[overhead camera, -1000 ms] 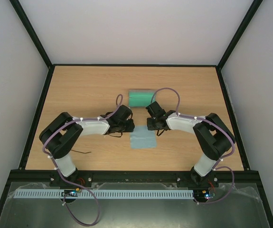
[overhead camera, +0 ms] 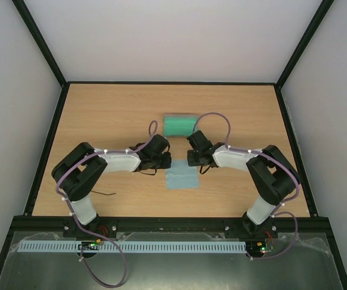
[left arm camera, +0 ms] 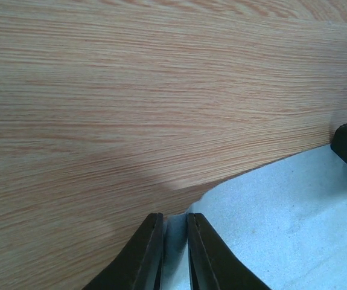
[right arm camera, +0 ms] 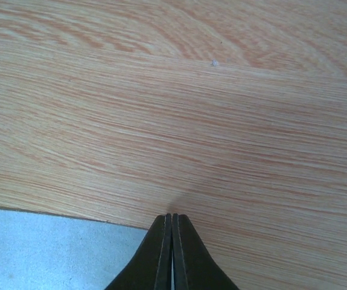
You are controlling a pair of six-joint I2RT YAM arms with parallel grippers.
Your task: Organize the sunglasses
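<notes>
A light blue cloth [overhead camera: 182, 175] lies on the table between my two arms. At its far left corner is my left gripper, its fingers a little apart, with a raised fold of the cloth [left arm camera: 270, 205] in the gap between them. My right gripper is shut at the far right corner of the cloth [right arm camera: 52, 248]; no fabric shows between its fingers, though the cloth runs up to them. A green case [overhead camera: 180, 125] stands behind the cloth. No sunglasses can be made out in any view.
Bare wooden table [overhead camera: 113, 109] stretches to both sides and behind the case. A thin dark cord-like piece [overhead camera: 104, 193] lies near the left arm. Purple hoses [overhead camera: 228, 124] loop above both arms.
Both grippers have shifted very slightly to the right over the last second. The cloth and the green case look unmoved.
</notes>
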